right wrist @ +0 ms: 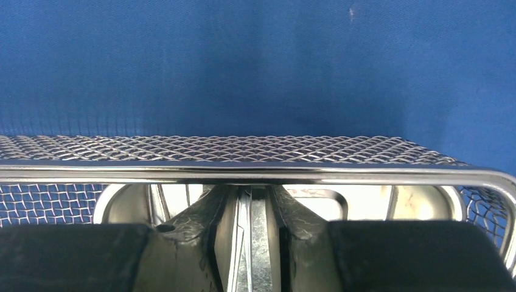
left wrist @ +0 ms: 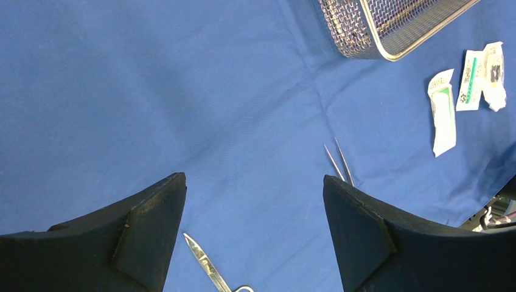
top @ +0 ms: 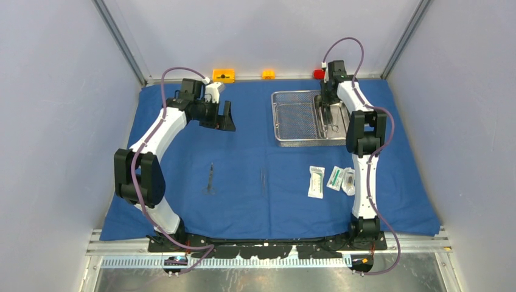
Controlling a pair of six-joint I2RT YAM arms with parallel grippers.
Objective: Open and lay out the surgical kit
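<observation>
My right gripper is open, down at the back of the mesh tray (top: 295, 142); slim steel instruments (right wrist: 244, 255) lie between its fingers in the metal inner tray (right wrist: 310, 204) at the tray's right side. My left gripper hangs open over the cloth at upper left, nothing between its fingers. Scissors (top: 210, 176) and tweezers (top: 263, 179) lie on the blue cloth. Three packets (top: 316, 182) (left wrist: 468, 79) (left wrist: 494, 76) lie in front of the tray.
Yellow bins (top: 223, 76) and a red one (top: 318, 73) line the back edge. The cloth's centre and left are mostly clear. Walls border both sides and the back.
</observation>
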